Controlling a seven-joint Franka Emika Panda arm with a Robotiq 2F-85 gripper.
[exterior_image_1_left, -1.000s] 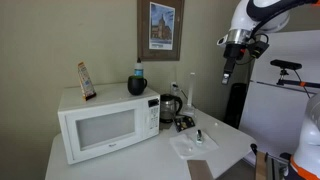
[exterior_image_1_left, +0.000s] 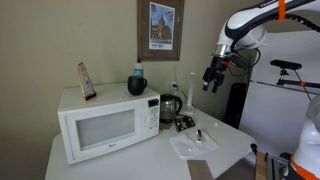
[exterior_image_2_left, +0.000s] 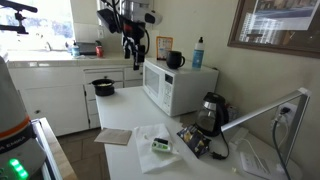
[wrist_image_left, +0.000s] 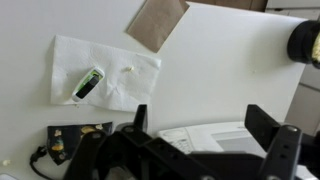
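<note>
High above the table, my gripper stands open with nothing between its fingers; it also shows in exterior view 1 (exterior_image_1_left: 210, 90). Below lies a white paper towel (wrist_image_left: 112, 62), and on it a small green-and-white object (wrist_image_left: 88, 83) and a tiny pale piece (wrist_image_left: 128, 69). A flat brown square (exterior_image_2_left: 115, 136) rests on the table beside the towel. At the towel's other side is a dark printed packet (exterior_image_2_left: 194, 138). None of these touches the gripper.
The white microwave (exterior_image_1_left: 110, 128) carries a black mug (exterior_image_1_left: 137, 86), a blue bottle (exterior_image_2_left: 198, 53) and a bag (exterior_image_1_left: 86, 82). A glass kettle (exterior_image_1_left: 170, 107) stands by the wall. A black pot (exterior_image_2_left: 104, 87) sits at the table's far end. Bare tabletop (wrist_image_left: 225, 62) lies between.
In exterior view 1, the arm has swung left and the gripper sits slightly lower than before, tilted differently. Objects on the table look unmoved.
</note>
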